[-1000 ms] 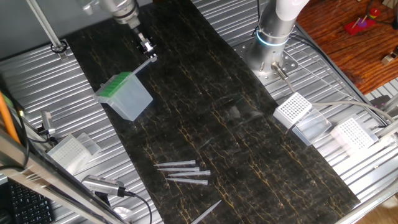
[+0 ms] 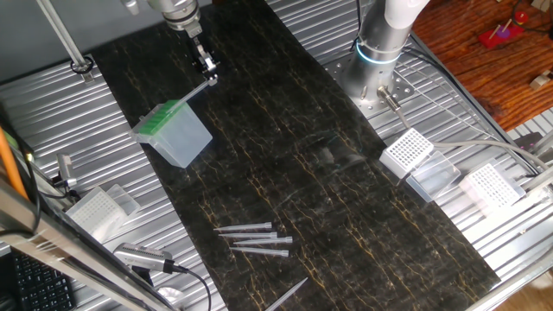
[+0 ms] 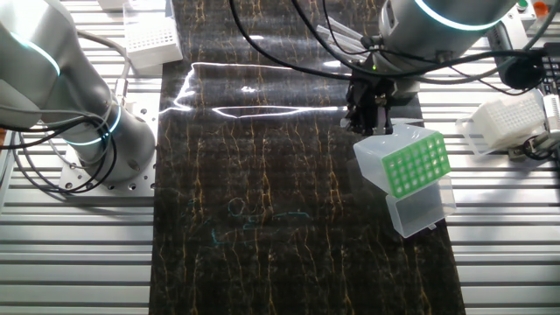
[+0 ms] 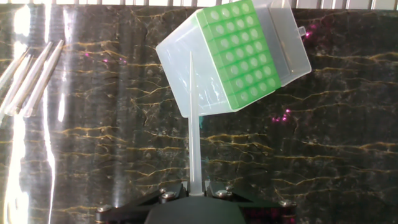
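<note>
My gripper (image 2: 211, 79) is shut on a slender translucent pipette tip (image 4: 195, 146) at its wide end. In the wrist view the tip's narrow end points away from the fingers, overlapping the box's clear side. The box (image 2: 186, 140) is translucent plastic with a green rack top (image 4: 244, 53) full of holes and a hinged lid (image 4: 283, 40) standing open. In exterior view 2 the gripper (image 3: 378, 124) sits just beyond the box, partly hidden by cables. I cannot tell whether the pipette tip touches the box.
Several loose pipette tips (image 2: 259, 236) lie on the dark marbled board, with another tip (image 2: 287, 295) near its front edge. White racks (image 2: 407, 150) stand right of the board, and another rack (image 2: 97, 214) is at left. My arm's base (image 2: 370, 82) stands at the right.
The arm has shifted slightly, and the held pipette tip now reaches a little farther over the green top in exterior view 1. The box and the loose tips have stayed put.
</note>
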